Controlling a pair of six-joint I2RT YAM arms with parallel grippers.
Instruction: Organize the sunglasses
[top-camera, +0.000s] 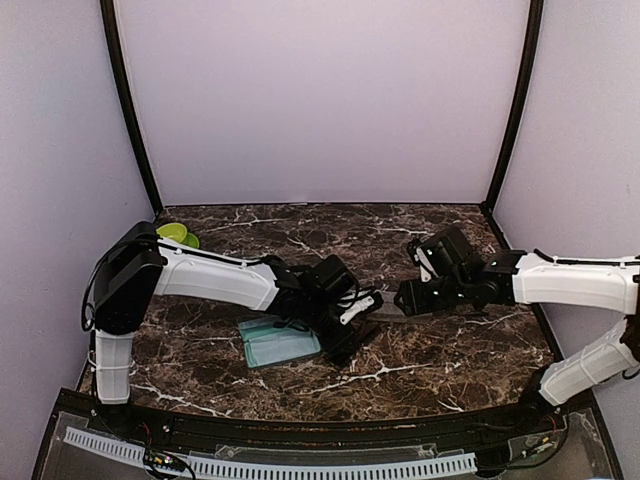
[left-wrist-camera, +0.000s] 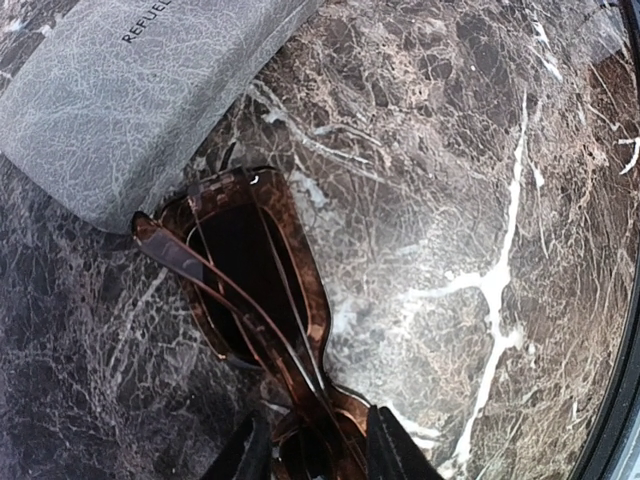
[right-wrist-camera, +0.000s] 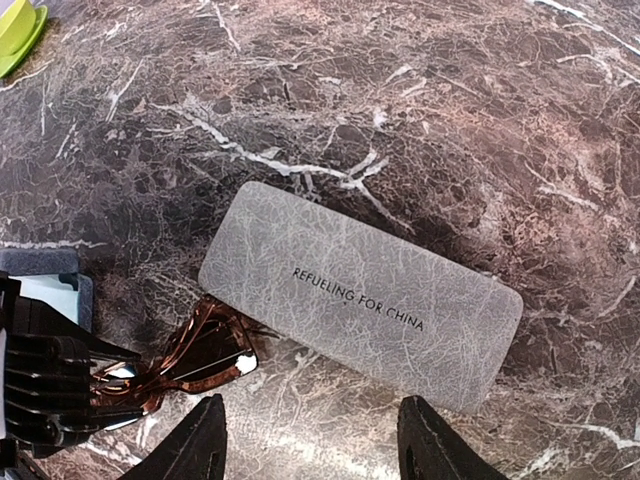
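Note:
Brown folded sunglasses lie on the marble table beside a grey glasses case lettered "REFUELING FOR CHINA". My left gripper is low over the sunglasses' middle, fingers apart either side of the folded temples; in the right wrist view it covers part of them. My right gripper hangs open above the table just in front of the case, with nothing between its fingers.
A light blue compartment tray sits left of the sunglasses, partly under my left arm. A green bowl on a saucer stands at the back left. The back of the table is clear apart from the green bowl and saucer.

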